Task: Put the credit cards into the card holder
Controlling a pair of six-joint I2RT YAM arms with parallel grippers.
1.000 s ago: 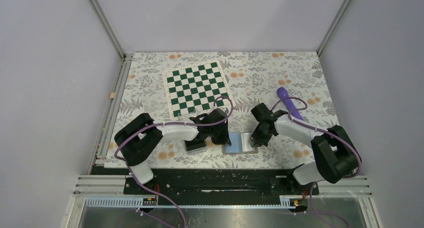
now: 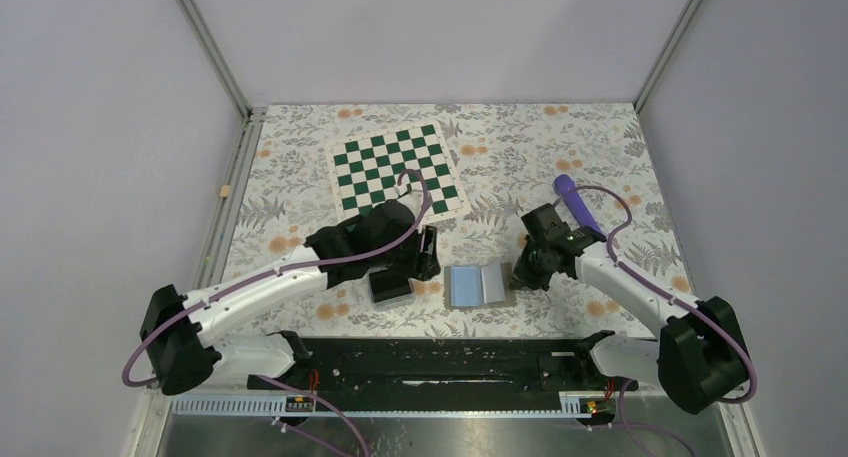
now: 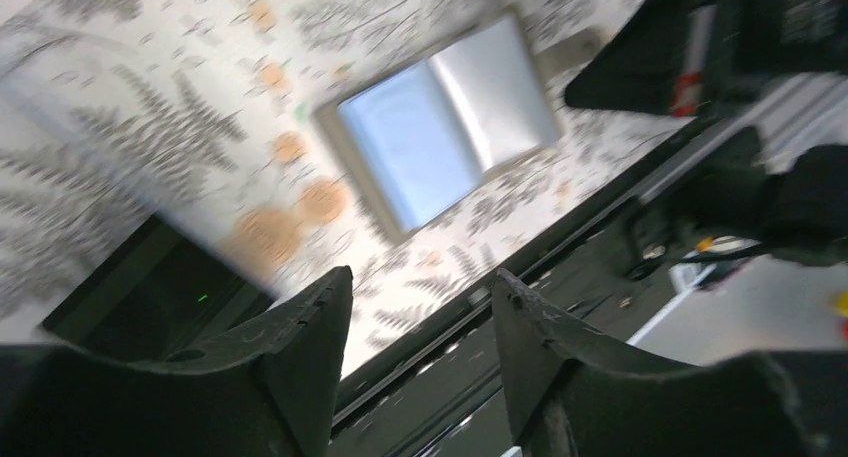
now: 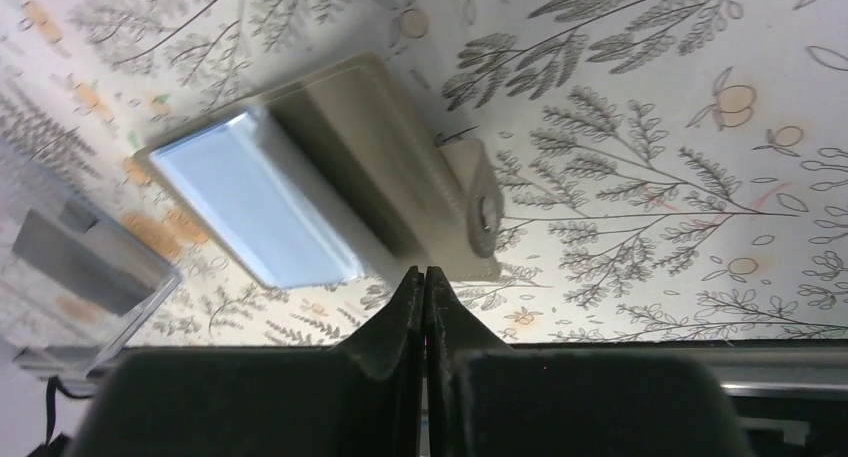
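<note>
The grey-brown card holder (image 2: 509,299) lies unfolded near the table's front edge. A light blue card (image 3: 412,142) fills its left side. Its other half looks pale and shiny from above, while in the right wrist view bare brown cover (image 4: 375,147) shows there, with a snap strap (image 4: 483,197). My left gripper is open and empty, above and left of the holder (image 3: 352,167). At the holder's right edge, my right gripper has its fingertips together, nothing visible between them. A clear box (image 2: 392,299) with black contents sits left of the holder.
A green-and-white chequered board (image 2: 395,167) lies toward the back. Behind the right arm rests a purple cylindrical object (image 2: 577,199). The patterned tabletop is otherwise free at the back right (image 2: 520,137).
My left gripper has drawn back leftward and up from the blue card. The right gripper has slid a little rightward, to the holder's edge. The holder stays in place.
</note>
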